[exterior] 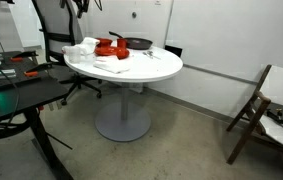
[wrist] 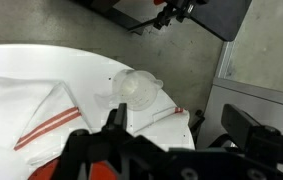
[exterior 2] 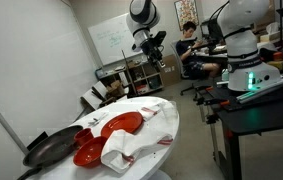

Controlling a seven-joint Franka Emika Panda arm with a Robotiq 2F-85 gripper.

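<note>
In the wrist view my gripper is open, its two black fingers far apart and nothing between them. Ahead of it on the white round table [wrist: 81, 68] stands a clear plastic container [wrist: 131, 88] close to the edge. A white cloth with red stripes [wrist: 51, 118] lies to the left, partly cut off by the frame. Below it a red plate [wrist: 91, 172] shows in part, behind the fingers. From exterior view 2, the gripper [exterior 2: 149, 45] hangs high above the table, clear of everything on it.
A black pan [exterior 2: 53, 148], red bowls [exterior 2: 89, 153] and the red plate [exterior 2: 122, 123] crowd one side of the table. A black bench [exterior: 26, 95] stands beside it. In exterior view 1 the table's right part is bare.
</note>
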